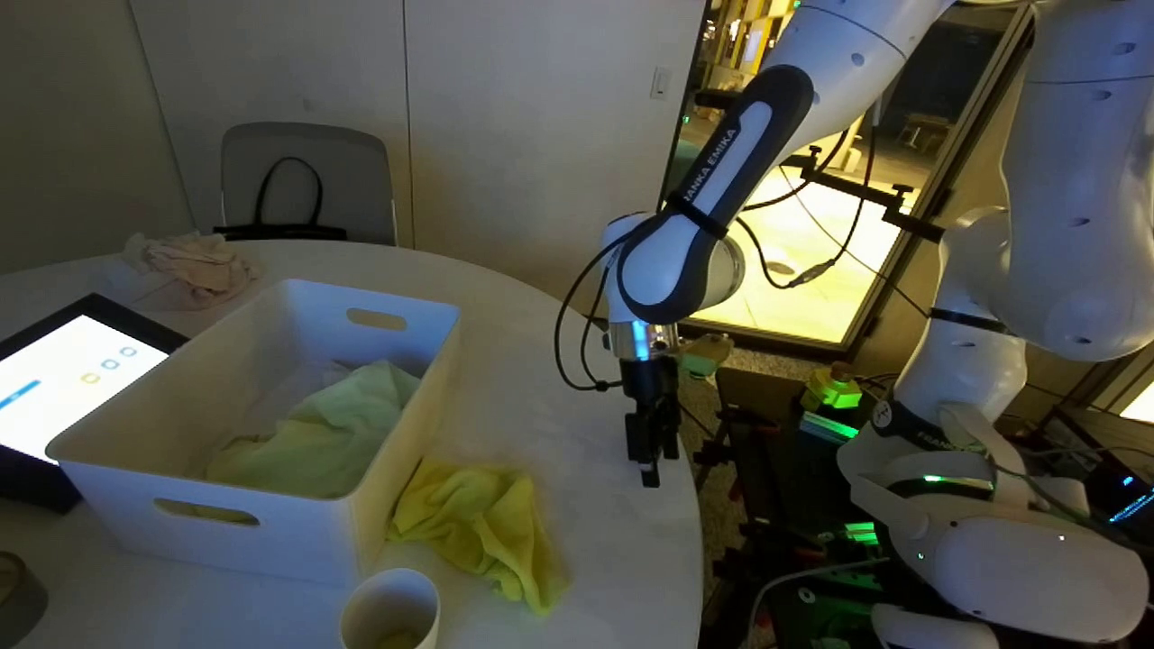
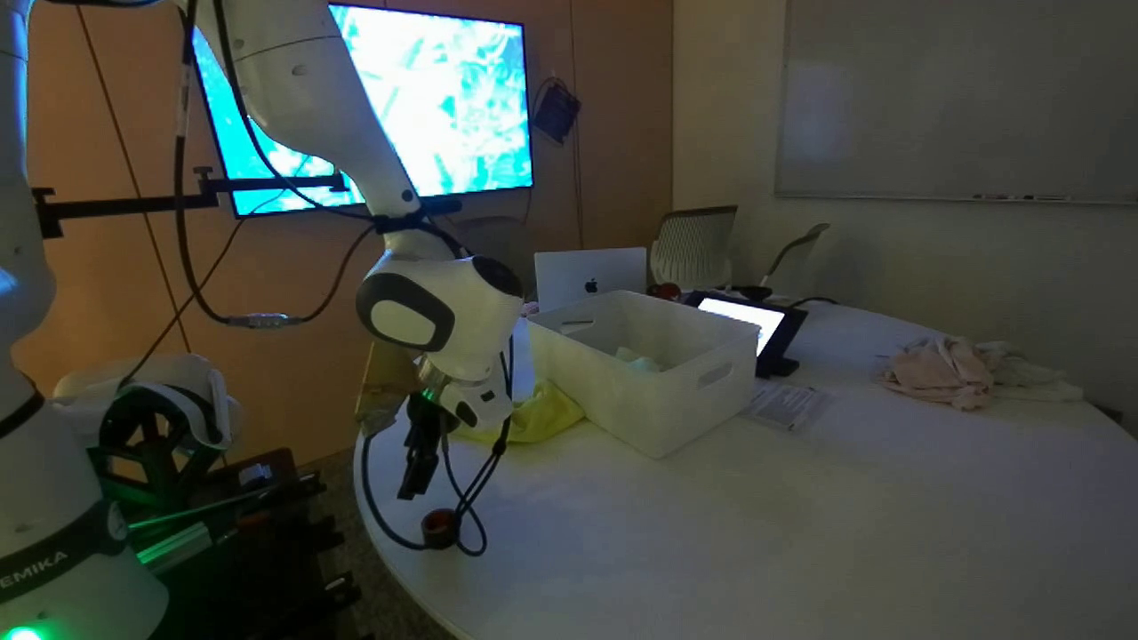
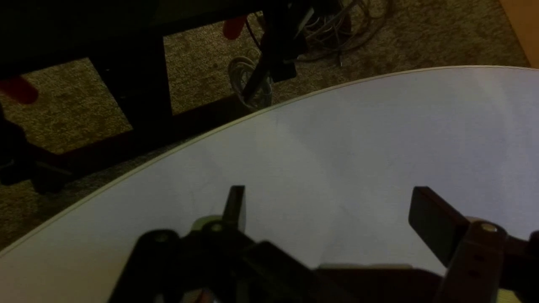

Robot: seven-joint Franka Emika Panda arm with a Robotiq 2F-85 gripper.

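My gripper is open, and only bare white tabletop shows between its fingers. In exterior view 1 the gripper (image 1: 652,460) hangs above the table close to its right edge, apart from everything lying there. A crumpled yellow cloth (image 1: 476,525) rests on the table to its left, against the side of a white bin (image 1: 406,416). Inside the bin lies a pale green cloth (image 1: 346,427). Exterior view 2 shows the gripper (image 2: 411,485) in front of the yellow cloth (image 2: 544,414), which the arm and bin partly hide.
A paper cup (image 1: 391,611) stands near the bin's front corner. Behind the bin are a lit tablet (image 1: 81,373) and a pinkish cloth (image 1: 195,269). A laptop (image 2: 589,277) sits at the far side. The table's front area in exterior view 2 is clear.
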